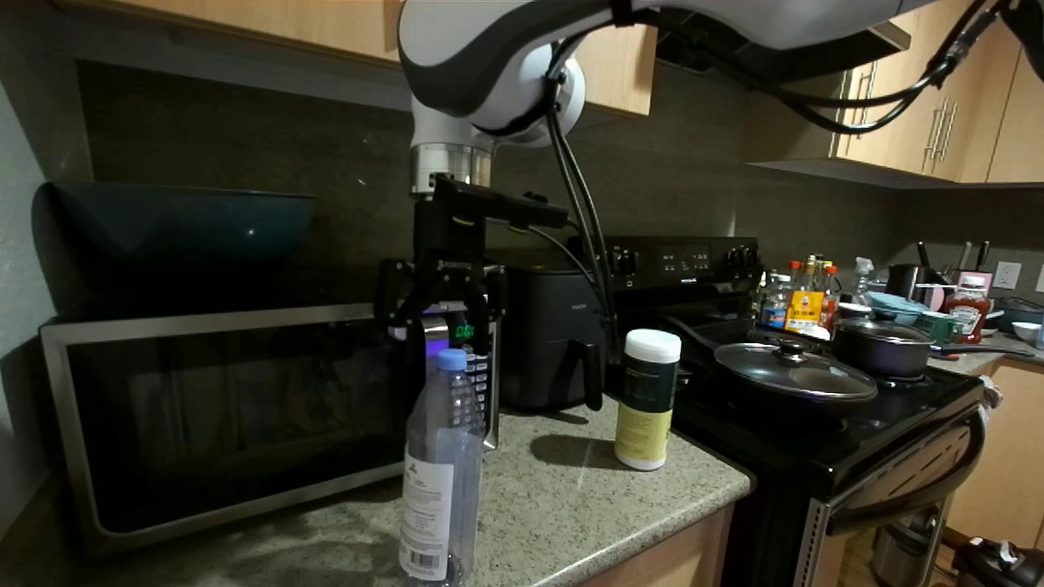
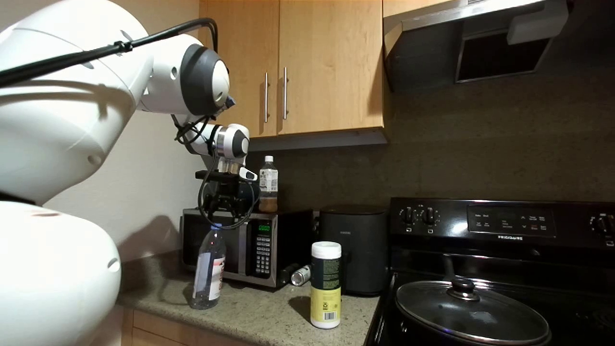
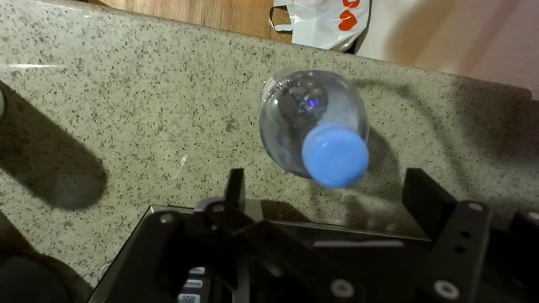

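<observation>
A clear plastic bottle (image 1: pixel 442 489) with a blue cap (image 1: pixel 451 360) and a white label is on the counter in front of the microwave, near the counter's front edge. It looks roughly upright, with a slight lean in exterior view 2. My gripper (image 1: pixel 440 321) hangs just above the cap, its fingers spread wide. From the wrist view, the blue cap (image 3: pixel 335 155) shows in the space between the two fingertips and a little beyond them, touching neither. Nothing is held. The bottle's base is cut off in exterior view 1.
Behind my gripper stands the microwave (image 2: pixel 230 253), with a tea bottle (image 2: pixel 268 187) on top. To the right are a wipes canister (image 2: pixel 326 285), a black air fryer (image 2: pixel 354 251) and the stove with a lidded pan (image 2: pixel 473 311). Counter between bottle and canister has a small silver can lying on its side at the back, by the microwave.
</observation>
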